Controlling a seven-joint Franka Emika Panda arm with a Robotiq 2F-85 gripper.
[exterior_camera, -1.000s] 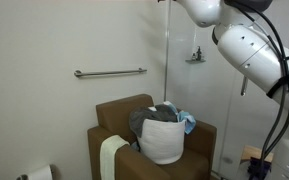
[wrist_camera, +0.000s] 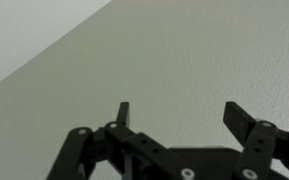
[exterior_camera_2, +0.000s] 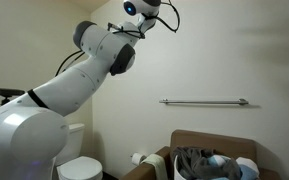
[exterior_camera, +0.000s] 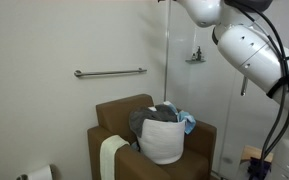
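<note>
In the wrist view, my gripper is open, its two dark fingers wide apart. Only a plain pale wall surface shows between and beyond them. A white basket [exterior_camera: 162,141] heaped with grey and light blue cloth [exterior_camera: 152,115] rests on a brown armchair [exterior_camera: 124,112]. A pale towel [exterior_camera: 112,155] hangs over the chair's arm. My arm is raised high, far above the chair, and the gripper's fingers lie outside exterior view 1. In exterior view 2 the arm's end is at the top edge, and its fingers cannot be made out.
A metal towel bar [exterior_camera: 111,72] is fixed to the wall above the chair. A toilet [exterior_camera_2: 79,166] and a paper roll [exterior_camera_2: 137,158] are at the left in exterior view 2. A small corner shelf [exterior_camera: 196,60] hangs at the right. The air between arm and chair is free.
</note>
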